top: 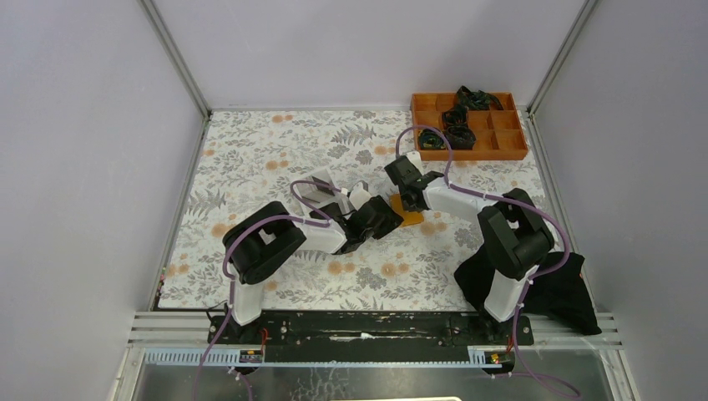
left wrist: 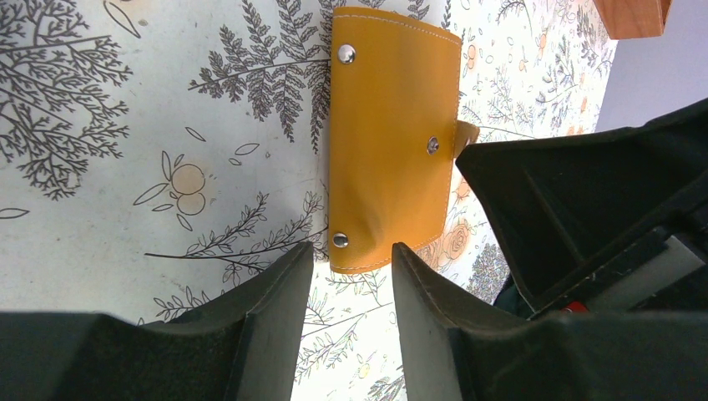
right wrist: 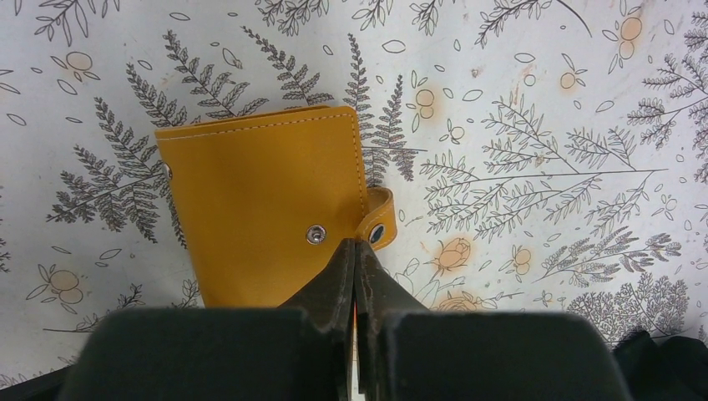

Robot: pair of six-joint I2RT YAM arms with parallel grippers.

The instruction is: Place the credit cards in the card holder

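Observation:
A mustard-yellow leather card holder (right wrist: pixel 250 200) lies closed on the patterned table, its snap strap (right wrist: pixel 381 219) curled up loose at one edge, with a metal stud on the cover beside it. My right gripper is shut beside the strap; its fingertips meet with nothing between them, and the strap sits outside them. In the left wrist view the holder (left wrist: pixel 388 138) shows several studs, and the right gripper's dark body covers part of its right side. My left gripper is open and empty near the holder's lower edge. No loose card can be made out.
White-and-grey items (top: pixel 320 190), partly hidden by the left arm, lie left of the holder. An orange compartment box (top: pixel 509 134) with black things stands at the back right. Black cloth (top: pixel 559 292) lies at the front right. The table's left side is otherwise clear.

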